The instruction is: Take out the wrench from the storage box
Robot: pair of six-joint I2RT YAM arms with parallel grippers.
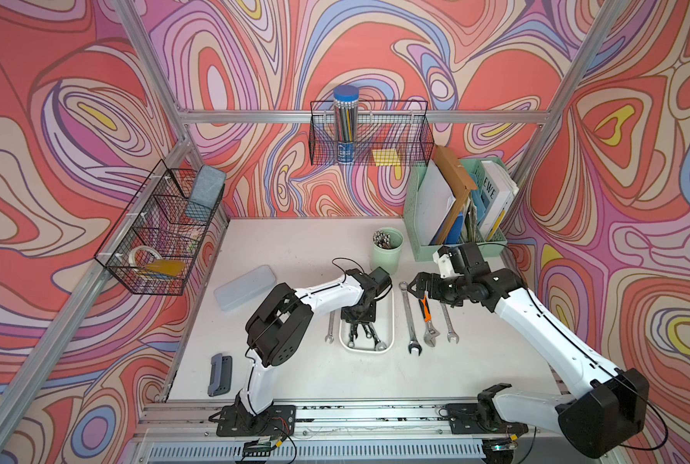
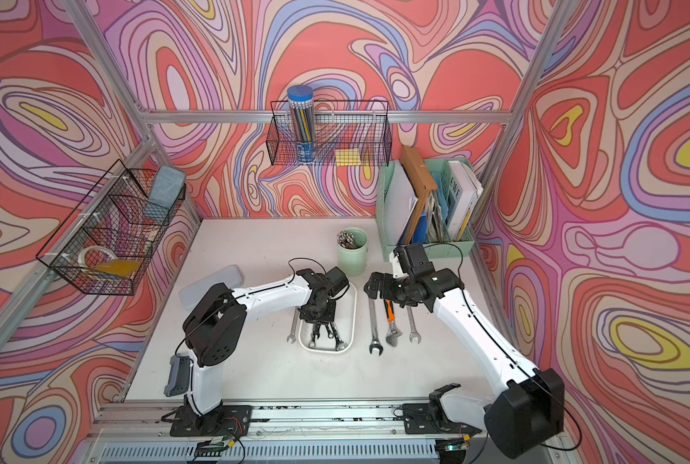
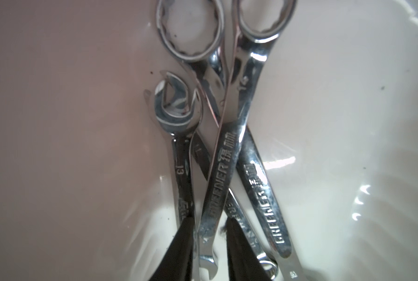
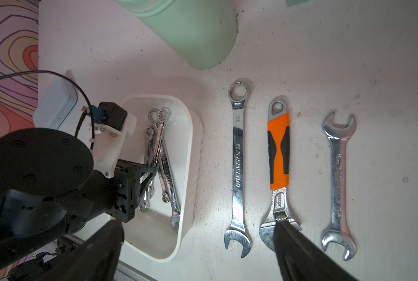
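Several silver wrenches lie crossed in the white storage box (image 4: 195, 140). My left gripper points down into it, its fingers partly apart. In the left wrist view, the lower shank of the uppermost wrench (image 3: 223, 157), marked 14, shows in the gap between those fingers; whether they touch it I cannot tell. A smaller wrench (image 3: 182, 168) marked 13 lies to its left, and another wrench (image 3: 260, 201) passes under it to the right. My right gripper hangs wide open and empty above the table, to the right of the box.
Right of the box lie a long wrench (image 4: 237, 161), an orange-handled adjustable wrench (image 4: 279, 154) and an open-ended wrench (image 4: 338, 182). One wrench (image 1: 330, 328) lies left of the box. A green cup (image 1: 386, 251) stands behind it. The front of the table is clear except for a dark grey-blue object at the left.
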